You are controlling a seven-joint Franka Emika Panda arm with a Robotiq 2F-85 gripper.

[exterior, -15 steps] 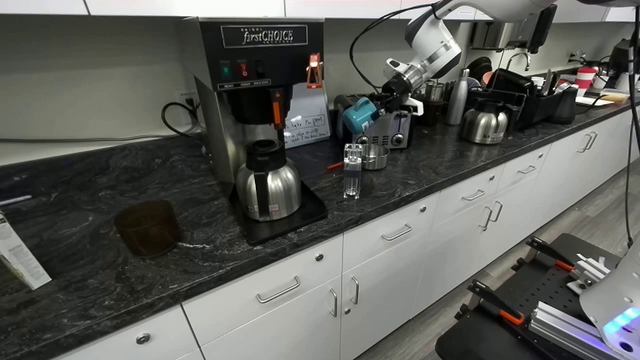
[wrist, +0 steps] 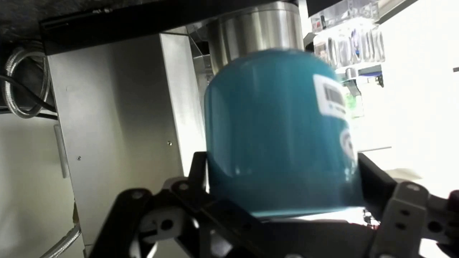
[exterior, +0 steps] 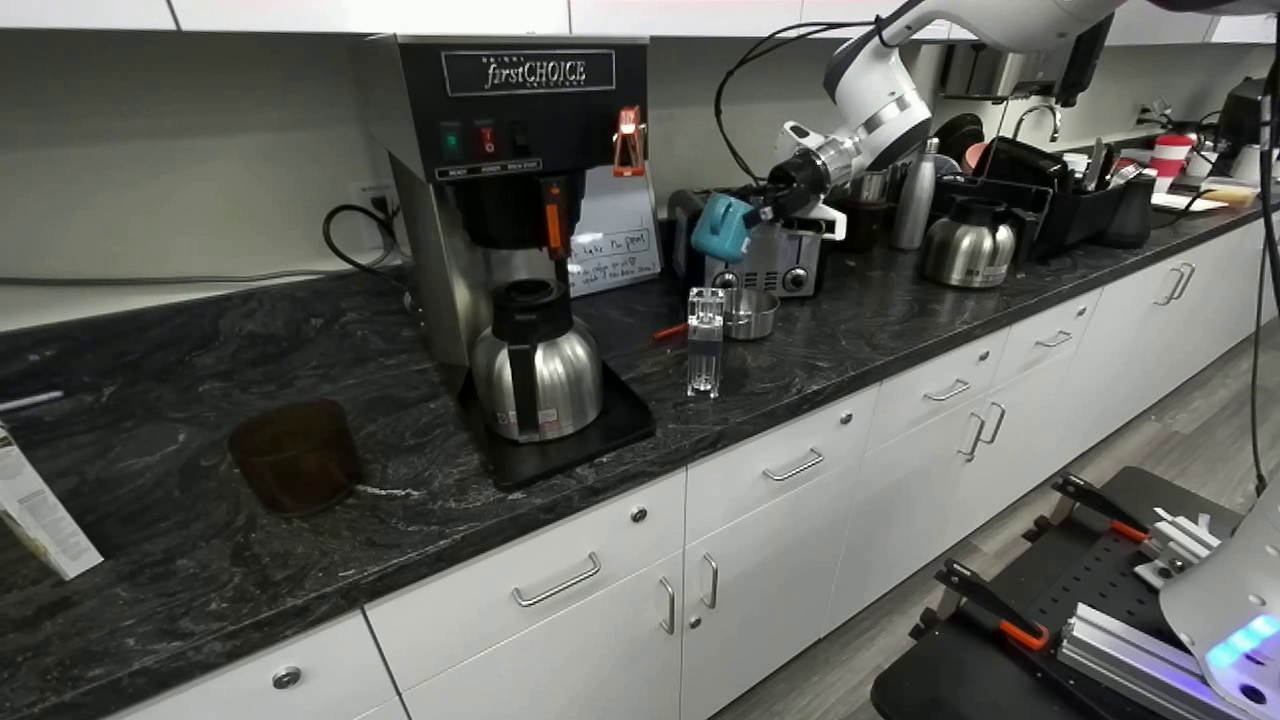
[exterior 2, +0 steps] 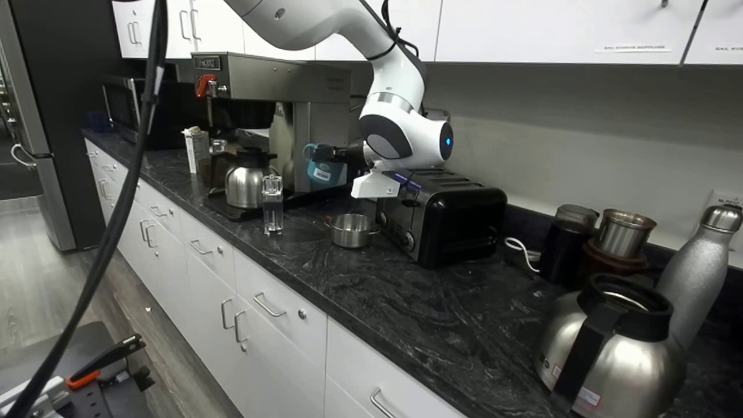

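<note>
A teal mug (exterior: 721,228) is held in the air above the counter, in front of the toaster. My gripper (exterior: 758,216) is shut on it, reaching in from the right in the first exterior view. The wrist view shows the mug's blurred teal side (wrist: 275,133), with a white label, filling the space between the black fingers. In the second exterior view the mug (exterior 2: 324,169) hangs beside the coffee maker's steel side, its handle at the far side. The inside of the mug is hidden.
Below stand a small metal pan (exterior: 750,314) and a clear grinder (exterior: 705,343). The toaster (exterior 2: 446,216) is close behind; the coffee maker (exterior: 432,240) with its steel carafe (exterior: 564,378) stands to the left. A metal pan and a clear grinder stand on the counter (exterior 2: 418,313) in front of the toaster.
The mug has moved up slightly with my gripper. The arm has shifted slightly; the things on the counter have not moved.
</note>
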